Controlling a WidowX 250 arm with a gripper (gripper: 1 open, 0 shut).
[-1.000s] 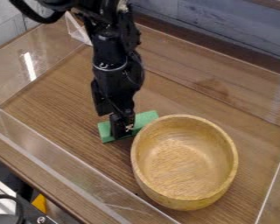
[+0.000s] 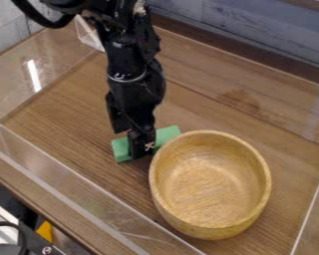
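My black gripper (image 2: pixel 139 137) reaches down from the top of the view, its open fingers low over a green rectangular object (image 2: pixel 165 133) on the wooden table. The fingertips are at the object, partly hiding it; whether they touch it is unclear. A round yellow bowl (image 2: pixel 209 189) sits just to the right and front of the green object, close against it.
The wooden table (image 2: pixel 242 90) is clear at the back and right. Clear panels border it at the left. A small yellow item and dark cable lie beyond the lower left edge.
The gripper has moved slightly down toward the green object. The bowl and the green object look unmoved.
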